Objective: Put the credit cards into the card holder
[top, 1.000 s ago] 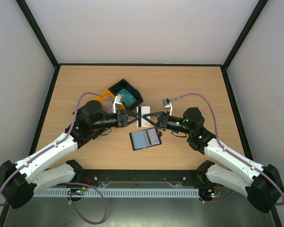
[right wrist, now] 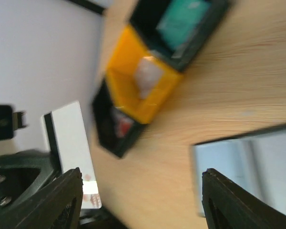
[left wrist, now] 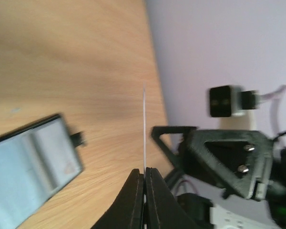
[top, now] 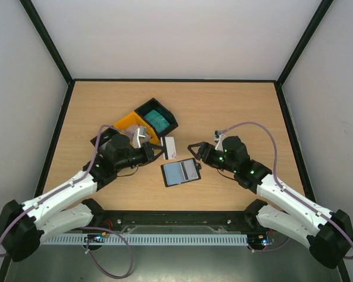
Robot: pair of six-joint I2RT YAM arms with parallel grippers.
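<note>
A white credit card [top: 169, 148] with a dark stripe extends from my left gripper [top: 159, 151], which is shut on it. In the left wrist view the card [left wrist: 144, 129] shows edge-on, a thin line rising from the closed fingertips. Across a gap on its right stands my right gripper [top: 192, 148], open and empty; the right wrist view shows its fingers [right wrist: 207, 177] wide apart, with the card [right wrist: 76, 143] beyond in the left gripper. The card holder [top: 175, 173], opened flat on the table, lies just in front of both grippers, showing a pale blue section and a whitish one.
At the back left, a black bin [top: 174, 124] with green contents adjoins a yellow bin [right wrist: 114, 78] and another black bin [right wrist: 103, 126] with something reddish inside. My left arm partly covers these bins from above. The table's right side [top: 259, 111] is clear.
Earlier both grippers met at the card. Now the left has it and has drawn leftward; the right has opened and moved right.
</note>
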